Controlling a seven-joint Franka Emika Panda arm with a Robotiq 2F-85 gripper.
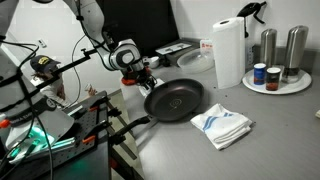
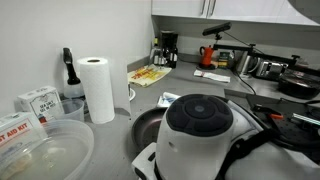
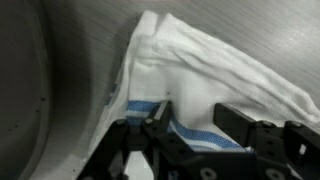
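A white cloth with blue stripes lies crumpled on the grey table below my gripper. Its fingers stand apart, part open, low over the cloth, with some white fabric showing in the gap; whether they touch it I cannot tell. In exterior view 1 the gripper is down beside the left rim of a black pan, and little of the cloth shows. My white arm hides the fingers in exterior view 2.
Another folded white cloth lies right of the pan. A paper towel roll, a clear bowl and a white plate with jars stand behind. The table's front right is free.
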